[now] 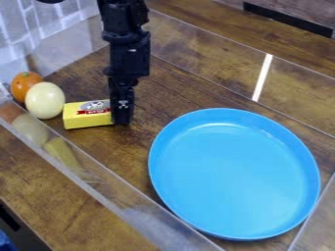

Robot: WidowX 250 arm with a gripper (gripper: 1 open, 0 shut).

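Note:
My gripper [120,108] points down at the right end of a yellow box [86,114] with a printed label, shut on it. The box lies on the wooden surface, just right of a white egg-shaped object [45,100]. An orange round object [25,85] sits behind the white one.
A large blue plate [233,173] takes up the right front. A clear panel runs along the left and front edge, partly over the view. The wooden surface [203,78] behind the plate is clear.

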